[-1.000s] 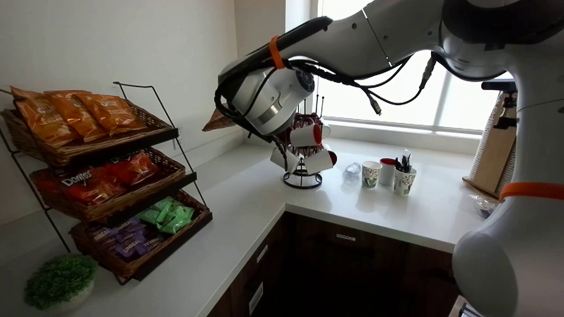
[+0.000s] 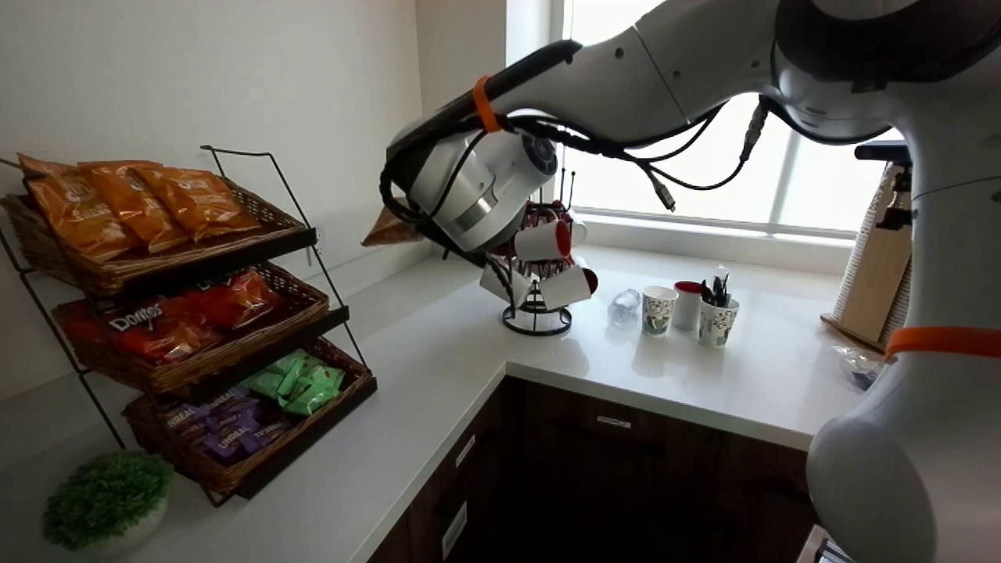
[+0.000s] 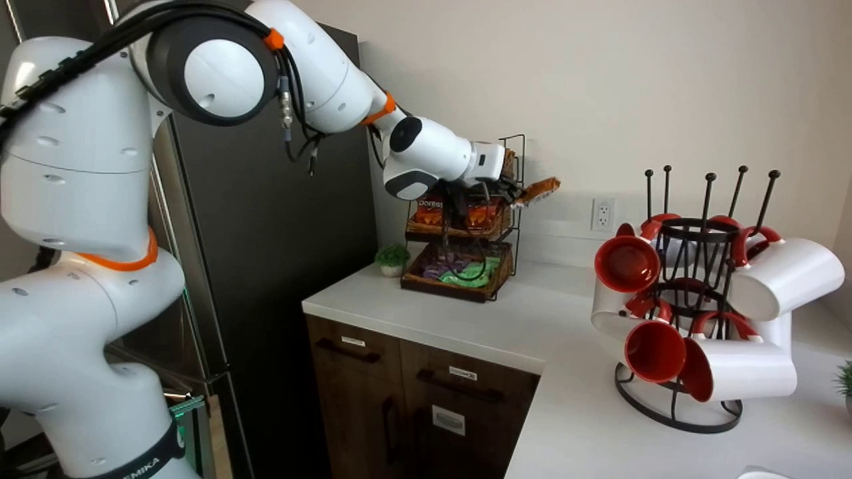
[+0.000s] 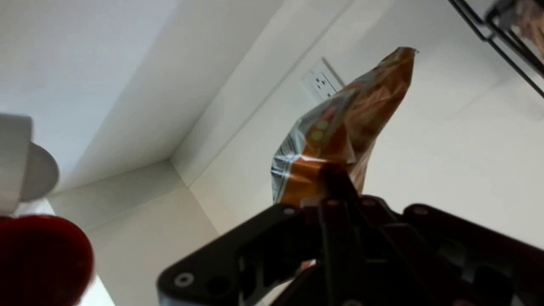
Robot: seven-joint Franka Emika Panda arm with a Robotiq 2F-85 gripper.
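Observation:
An orange snack bag [image 4: 331,137] sticks out beyond my gripper in the wrist view, its near edge pinched between the dark fingertips. The second exterior view has the bag [image 3: 539,191] in the air to the right of the snack rack, clear of the counter. In the first exterior view part of the bag [image 2: 389,228] shows left of the wrist, while the arm hides my fingers there.
The three-tier rack [image 2: 342,314] carries orange bags on top, red Doritos bags mid-level, purple and green packets below. A mug tree [image 3: 679,415] stands on the counter. Paper cups [image 2: 658,311] are near the window; a small potted green plant sits on the counter before the rack.
The arm has shifted only slightly, and the orange bag appears a little lower in the first exterior view. The rack and mugs look unchanged.

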